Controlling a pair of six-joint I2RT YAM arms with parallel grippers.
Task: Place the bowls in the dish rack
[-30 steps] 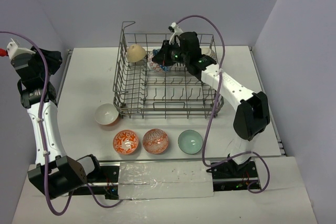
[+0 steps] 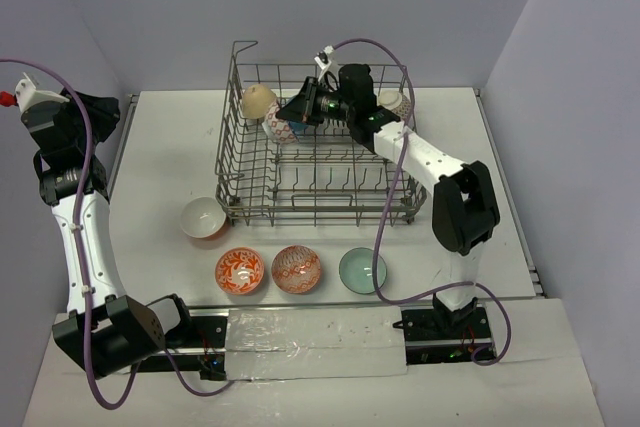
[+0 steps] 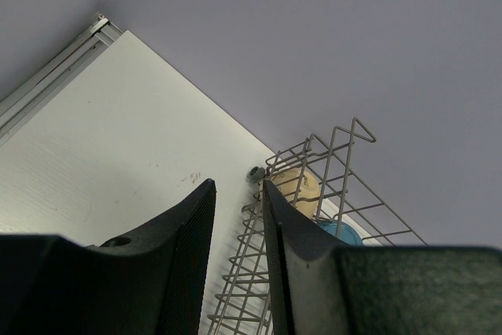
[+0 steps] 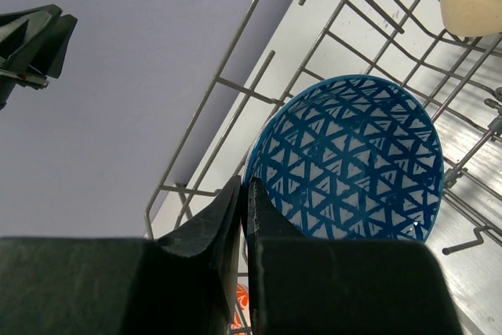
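A blue bowl with white triangles [image 4: 353, 166] fills the middle of the right wrist view, tilted on edge over the rack wires. In the top view its pale patterned outside [image 2: 279, 128] shows at the rack's back left. My right gripper is at its rim, the fingertips close together there; whether they grip it I cannot tell. The wire dish rack [image 2: 318, 215] also has a beige bowl [image 2: 258, 101] in its back left corner and a pale bowl [image 2: 394, 102] at back right. Far off to the left, my left gripper stands open and empty.
In front of the rack lie an orange patterned bowl [image 2: 240, 270], a reddish bowl [image 2: 297, 269] and a green bowl [image 2: 362, 270]. A white bowl [image 2: 203, 218] stands beside its front left corner. The rack's front rows are empty.
My right gripper has moved a little to the left, and the patterned bowl has shifted left with it towards the beige bowl. The left arm has stayed still.
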